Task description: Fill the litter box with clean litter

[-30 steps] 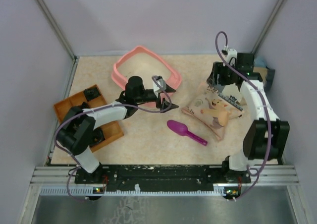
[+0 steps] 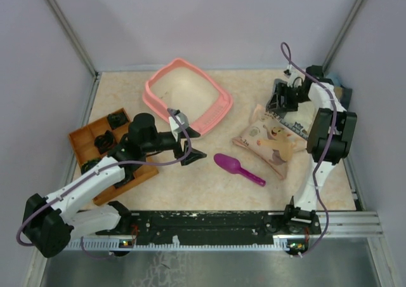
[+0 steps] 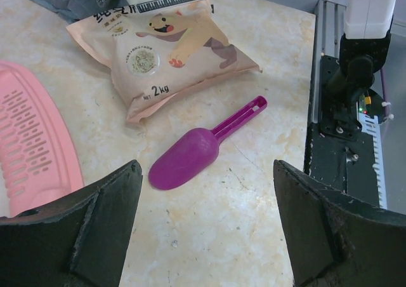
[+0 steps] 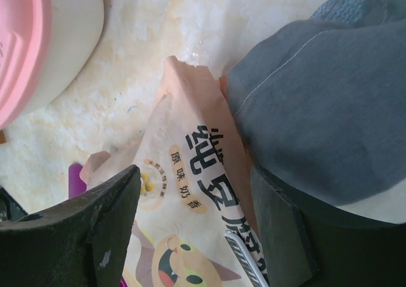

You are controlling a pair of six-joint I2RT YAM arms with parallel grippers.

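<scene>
The pink litter box (image 2: 152,93) stands at the back centre. Right of it lies the 2 kg litter bag (image 2: 265,141), its top band of black lettering under my right gripper (image 2: 281,104), which is open, its fingers either side of the bag's edge in the right wrist view. My left gripper (image 2: 190,146) hangs open over the table below the box, nothing between its fingers. A purple scoop (image 3: 187,157) lies in front of the bag.
A wooden tray (image 2: 85,140) with black items sits at the left. A grey cloth (image 4: 317,109) and other items lie behind the bag at the right. The front centre of the table is clear.
My left gripper has moved left and lower in the top view, away from the bag. The right arm has shifted slightly over the bag's top. The bag looks unmoved.
</scene>
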